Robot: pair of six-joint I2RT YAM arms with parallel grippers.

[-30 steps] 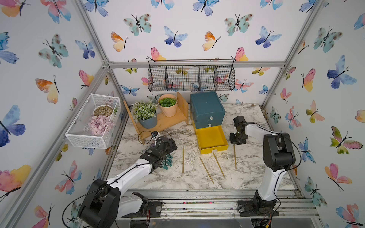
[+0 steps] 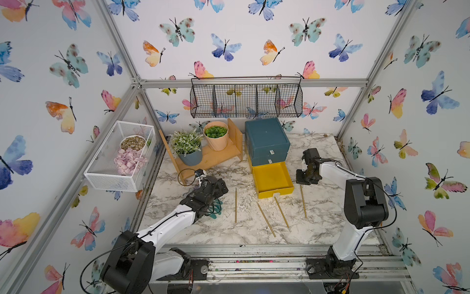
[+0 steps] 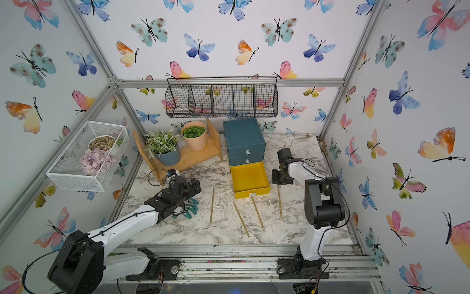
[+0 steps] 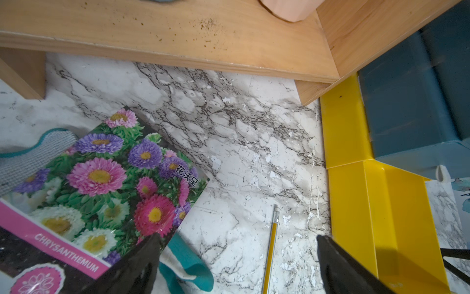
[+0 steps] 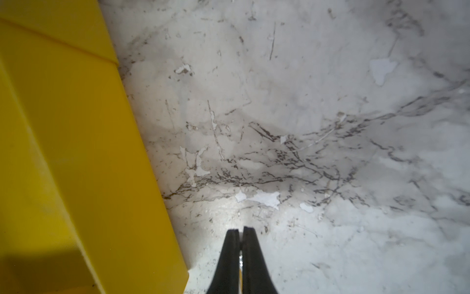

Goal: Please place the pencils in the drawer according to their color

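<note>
The yellow drawer [image 2: 272, 178] is pulled out and empty below the blue drawer unit [image 2: 266, 136]. Yellow pencils lie on the table: one at the left [image 2: 236, 205], two in front of the drawer [image 2: 265, 219]. My right gripper is shut at the drawer's right side above a yellow pencil [image 2: 303, 201], whose end shows between and beneath its fingers. My left gripper stands open over the left of the table, above a flower seed packet [image 4: 107, 196] and a teal glove [image 4: 191, 272].
A wooden shelf [image 2: 210, 159] with two potted plants stands back left. A white mesh basket [image 2: 105, 178] is on the left wall, a wire basket [image 2: 244, 100] on the back wall. The table right of the drawer unit is clear but for my right gripper and the yellow pencil beneath it.
My right gripper has shifted slightly right and up in the view, with the pencil beneath it shifting along. The left arm is still.
</note>
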